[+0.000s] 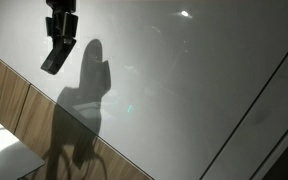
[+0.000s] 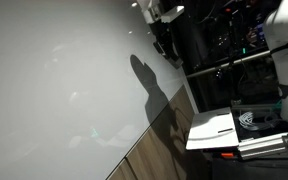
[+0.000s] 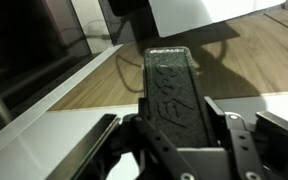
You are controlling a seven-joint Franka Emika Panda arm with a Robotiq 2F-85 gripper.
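A dark block with a rough, textured face [image 3: 172, 85] is gripped between the fingers of my gripper in the wrist view. It juts forward from the fingers; what it is cannot be told for certain. In exterior view 1 the dark block [image 1: 58, 56] hangs tilted below my gripper [image 1: 62, 25] at the top left, over the glossy white surface [image 1: 174, 80]. A large shadow of the arm falls just right of it.
A wooden strip [image 1: 34, 120] borders the white surface. Beyond it lies a white flat-topped object [image 1: 6, 152], also seen in exterior view 2 as a white panel [image 2: 211, 130]. Clutter with cables [image 2: 252, 122] sits at the right there. The white surface is otherwise bare.
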